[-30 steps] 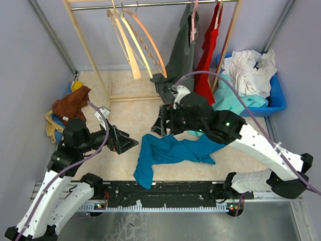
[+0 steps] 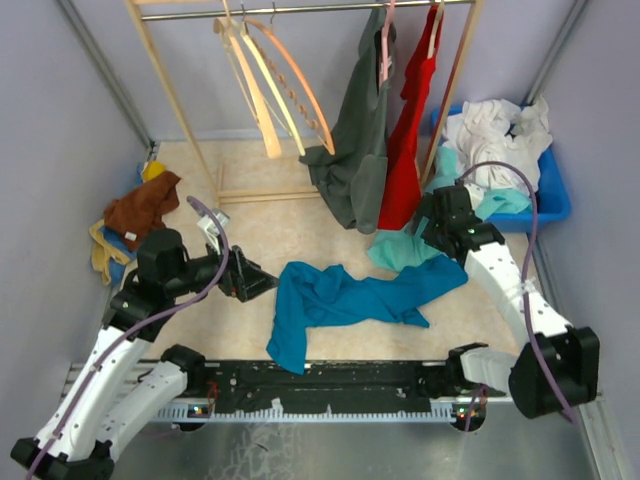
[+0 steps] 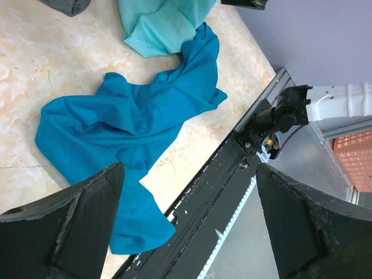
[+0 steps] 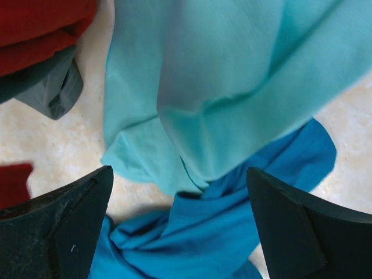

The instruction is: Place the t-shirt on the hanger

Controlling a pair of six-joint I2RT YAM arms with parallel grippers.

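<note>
A crumpled blue t-shirt lies on the floor in front of the rack. Overlapping its right end, a mint-green garment spills from the bin, seen close in the right wrist view as draped mint cloth. My left gripper is open, beside the blue shirt's left edge; in its wrist view the blue shirt lies below the spread fingers. Over the mint cloth, my right gripper stands open, nothing held. Bare hangers, among them an orange one, hang from the rail.
A grey garment and a red one hang on the rack's right side. The blue bin at the right holds white cloth. Brown cloth lies at the far left. Open floor separates the rack from the blue shirt.
My right arm has swung right, from above the blue shirt to the mint cloth near the bin. The left arm has shifted slightly. The garments look unchanged.
</note>
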